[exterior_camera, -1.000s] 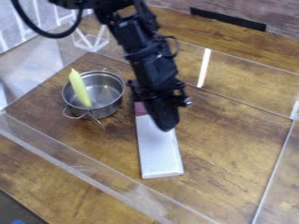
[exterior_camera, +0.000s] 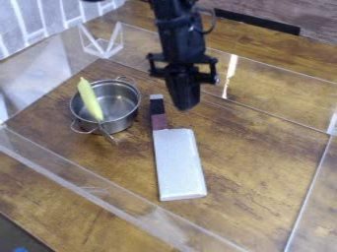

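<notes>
My gripper hangs from the dark arm in the upper middle, shut, with nothing visible between its fingers. It is above and behind a cleaver that lies flat on the wooden table, its pale blade toward the front and its dark handle pointing back. To the left stands a steel pot with wire handles, and a yellow corn-like object leans in it.
Clear plastic walls border the work area at left and front, with more panels behind and at right. The wooden table is bare to the right of the cleaver.
The arm has moved back and up from over the cleaver's blade, uncovering the blade and handle. The pot and cleaver look unmoved.
</notes>
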